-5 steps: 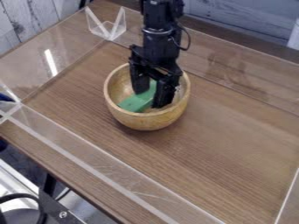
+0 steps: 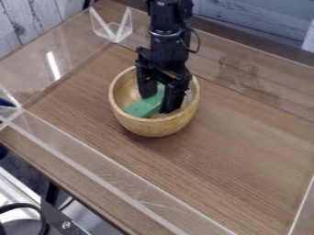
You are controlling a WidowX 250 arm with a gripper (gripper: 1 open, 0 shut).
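A wooden bowl (image 2: pixel 152 124) sits on the wooden table (image 2: pixel 227 174), holding a green object (image 2: pixel 143 106). The black gripper (image 2: pixel 161 86) is open inside the bowl, its fingers over and beside the green object. The fingertips are partly hard to make out against the bowl's shadowed interior.
A translucent white piece (image 2: pixel 113 29) stands at the back left. Black cables (image 2: pixel 25 211) lie at the lower left, off the table's edge. The table right of and in front of the bowl is clear.
The gripper has shifted very slightly within the bowl; otherwise little differs.
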